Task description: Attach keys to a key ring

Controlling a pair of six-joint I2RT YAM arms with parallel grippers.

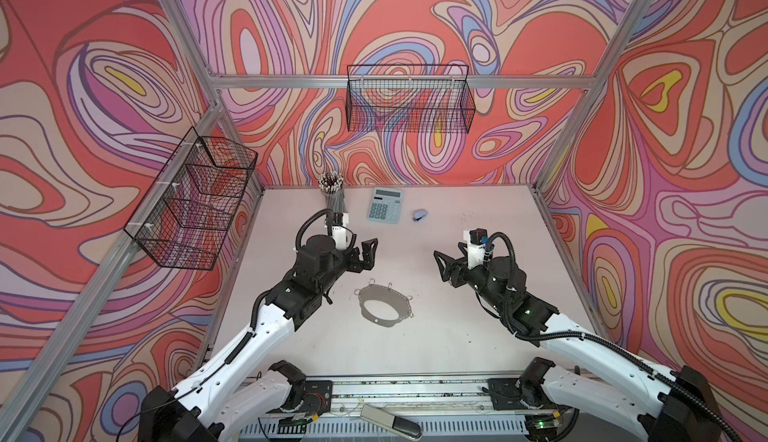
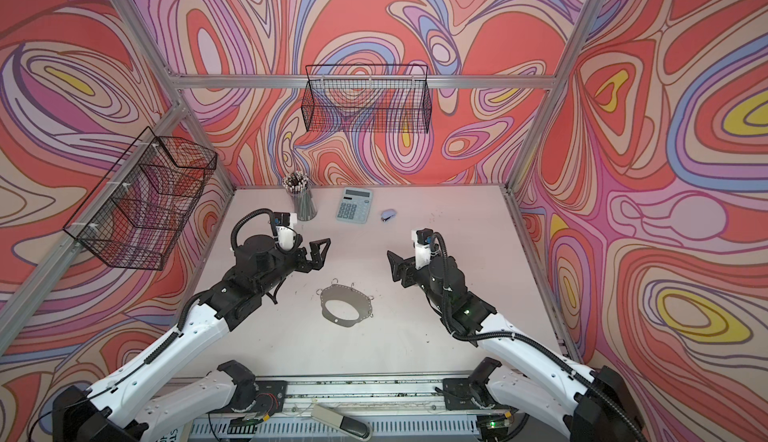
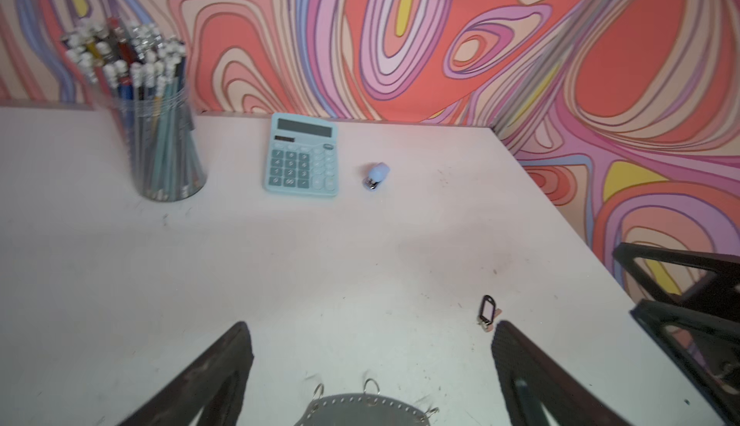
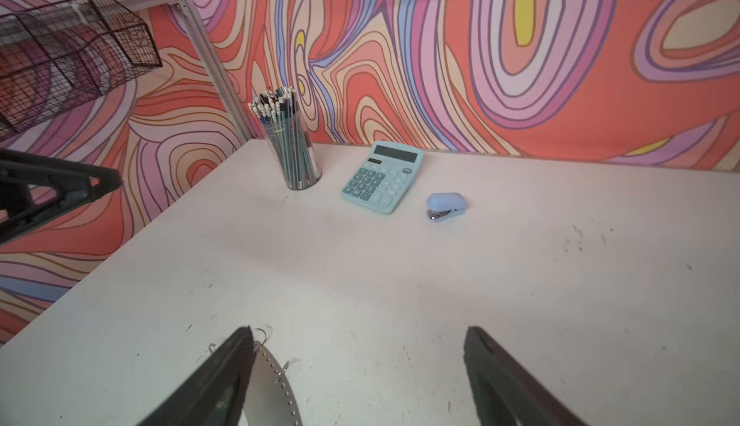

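Note:
In the left wrist view, a small dark clip-like ring [image 3: 487, 312] lies on the table with a small brownish piece beside it; whether that piece is a key I cannot tell. A flat grey plate [image 1: 367, 295] with an oval opening and small hooks along its edge lies mid-table. My left gripper hovers above the table, fingers apart and empty, up and left of the plate in the top left view. My right gripper is also raised, to the plate's right, its fingers apart with nothing between them. No key is clearly visible.
Along the back stand a clear cup of pencils [image 4: 289, 148], a light blue calculator [image 4: 383, 177] and a small blue stapler [image 4: 445, 205]. Wire baskets hang on the back [image 1: 410, 110] and left [image 1: 192, 202] frame. Much of the table between and behind the arms is bare.

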